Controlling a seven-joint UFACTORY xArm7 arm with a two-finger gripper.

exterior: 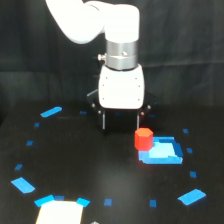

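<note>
A red block (143, 140) with a hexagonal outline is at the left back side of a small blue tray (176, 159) with a pale inside. From this view I cannot tell whether the block rests in the tray or on its edge. My gripper (121, 122) hangs to the left of the block and somewhat higher in the picture, pointing down. Its two dark fingers are wide apart, with nothing seen between them.
Blue tape strips (191, 197) and small blue squares mark the dark table. At the bottom left edge is a pale, cut-off object (60, 212). The table's middle and left are clear.
</note>
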